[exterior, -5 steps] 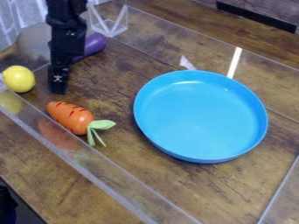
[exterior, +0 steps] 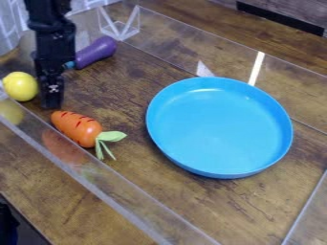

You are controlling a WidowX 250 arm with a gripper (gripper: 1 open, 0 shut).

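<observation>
My black gripper (exterior: 48,84) is low at the left, its fingers down beside a yellow lemon (exterior: 21,85), just to the lemon's right. Below them lies an orange toy carrot (exterior: 79,128) with pale green leaves. A purple eggplant (exterior: 96,53) lies behind the arm at the upper left. The fingertips are dark and small in the view.
A large blue plate (exterior: 219,124) fills the right middle of the wooden surface (exterior: 166,206). Clear plastic walls border the work area. The wood between gripper and plate is bare.
My gripper has moved left, toward the lemon. The lemon, carrot, eggplant and plate look unmoved.
</observation>
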